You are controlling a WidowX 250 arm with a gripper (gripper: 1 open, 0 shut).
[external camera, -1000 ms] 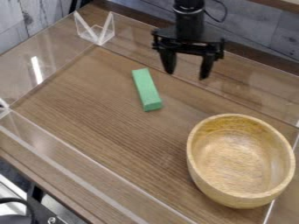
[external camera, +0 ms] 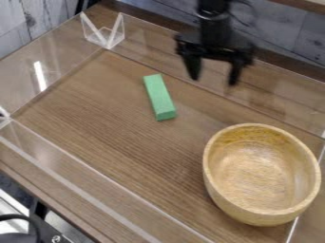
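My gripper, black and somewhat blurred, hangs at the top centre of the camera view with its fingers spread open, nothing visible between them. A green rectangular block lies on the wooden table, below and left of the gripper. A large pale wooden bowl sits at the lower right of the table, well apart from both.
Clear plastic brackets stand at the upper left corner and along the left edge. Grey panels bound the back. The middle and lower left of the table are bare. Dark cables lie at the bottom left corner.
My gripper has shifted slightly to the right at the back of the table. The green block and the bowl have not moved.
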